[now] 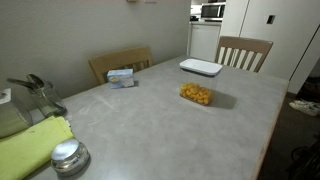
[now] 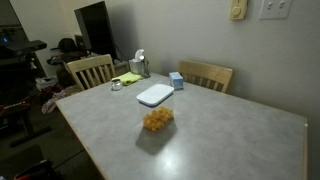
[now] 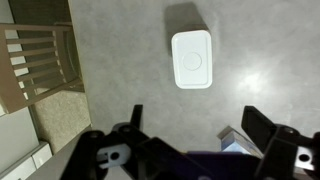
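My gripper shows in the wrist view, its dark fingers spread wide apart with nothing between them. It is open, looking down on the grey table from above. Ahead of the fingers lies a white rectangular lid, on top of a tall clear container that holds orange pieces. The same white lid [image 1: 201, 67] rests on top of the container in the first exterior view. The heap of orange pieces [image 1: 196, 94], in the clear container, sits near the middle. The orange heap [image 2: 158, 119] is below the lid in the second exterior view. Neither exterior view shows the gripper.
A small blue-and-white box [image 1: 121, 78] stands by the wall-side chair [image 1: 119, 62]. A yellow-green cloth [image 1: 30, 148], a silver domed item [image 1: 70, 157] and a glass holder with utensils [image 1: 45, 96] are grouped at one end. Much of the table is bare.
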